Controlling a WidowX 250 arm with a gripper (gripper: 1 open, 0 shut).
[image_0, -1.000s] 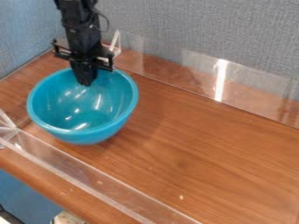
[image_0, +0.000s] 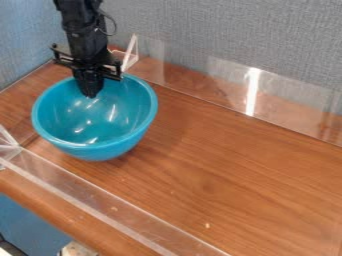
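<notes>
A teal plastic bowl (image_0: 100, 125) sits on the left part of the wooden table. My black gripper (image_0: 91, 88) hangs from above at the bowl's back rim, its fingertips at or just inside that rim. The fingers look close together; whether anything is between them is hidden by the gripper body and too small to tell.
Clear plastic walls (image_0: 254, 95) run along the back, left and front edges of the table, with grey panels behind. The right and middle of the table are clear.
The gripper has shifted slightly left since a second ago, with small movements up and down. The bowl looks nearly unmoved.
</notes>
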